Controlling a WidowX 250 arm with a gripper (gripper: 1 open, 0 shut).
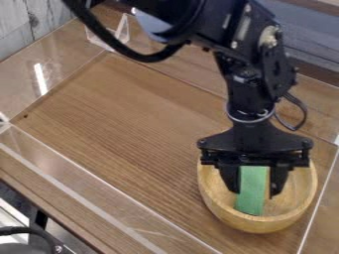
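The black gripper (253,171) is lowered over a round tan wooden bowl (229,215) at the lower right of the camera view. A green block (251,199) is held between the fingers of the gripper, its lower end down in the bowl. The fingertips are at the block's upper part, dark against it, and they close on it.
The wooden tabletop (113,129) is clear across the left and middle. A clear plastic object (106,30) stands at the top left. Dark cables lie at the lower left edge.
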